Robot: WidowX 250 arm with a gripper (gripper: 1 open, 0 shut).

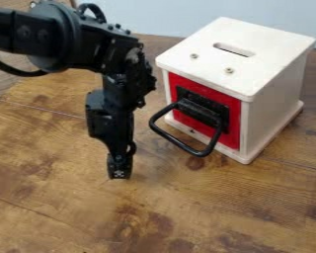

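Note:
A white wooden box [275,99] with a slot and two bolts on its top stands at the right. Its red front panel [219,97] carries a black latch with a black loop handle [184,143] sticking out toward the left. The black gripper [119,166] points down at the wooden table to the left of the handle, apart from it. Seen side-on, its fingers overlap, so whether it is open or shut is unclear.
The wooden table [188,217] is bare in front and at the left. A pale wall runs behind the box, and a dark cable loops at the arm's upper left.

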